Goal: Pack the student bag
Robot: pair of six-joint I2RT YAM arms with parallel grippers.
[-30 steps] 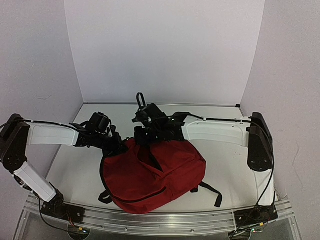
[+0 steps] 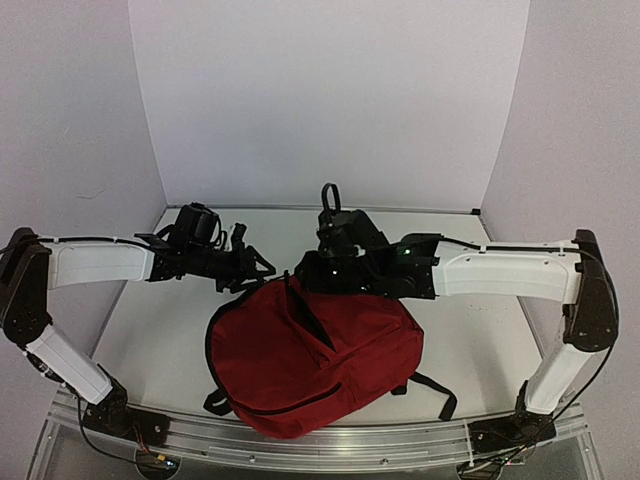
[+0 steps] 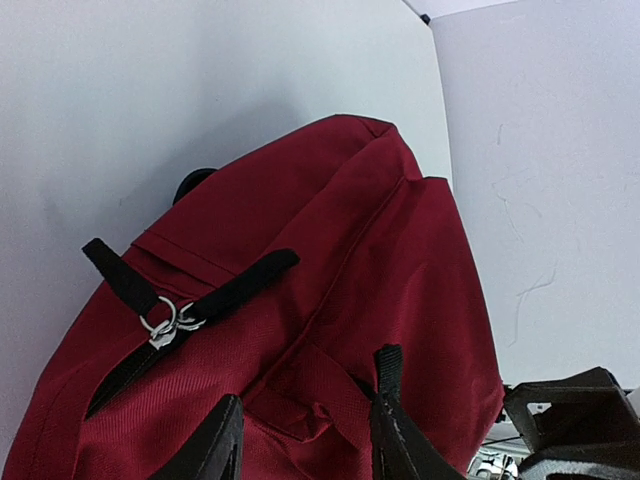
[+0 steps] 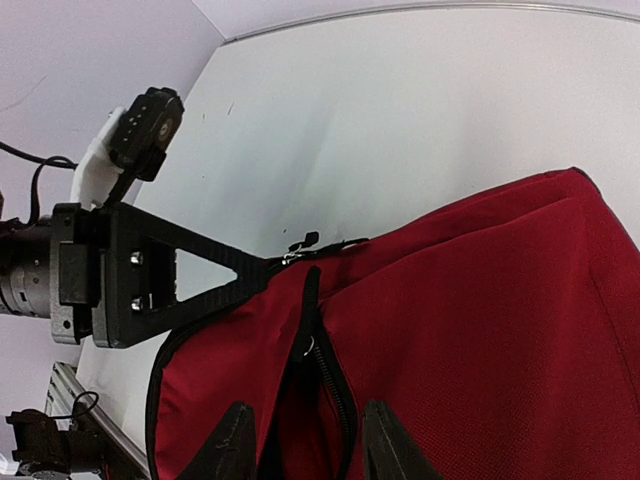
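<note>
A red backpack [image 2: 300,370] lies on the table with its main zipper partly open, leaving a dark slit [image 2: 308,318]. In the right wrist view a black zipper pull [image 4: 307,315] stands up beside the slit. My right gripper is over the upper part of the bag, fingers spread, with the slit and zipper teeth showing in the gap. At the bag's upper left edge is my left gripper [image 2: 262,271], also open, with only red cloth visible behind its gap. A black strap with a metal ring [image 3: 168,322] appears in the left wrist view.
Black shoulder straps [image 2: 436,393] stick out from under the bag's lower side. The white table [image 2: 470,340] is bare at the right and the back. Both arms are close together above the bag.
My right gripper has moved right, off the slit's top end. The left gripper has risen slightly and opened at the bag's edge. The bag shifted a little right and down earlier on.
</note>
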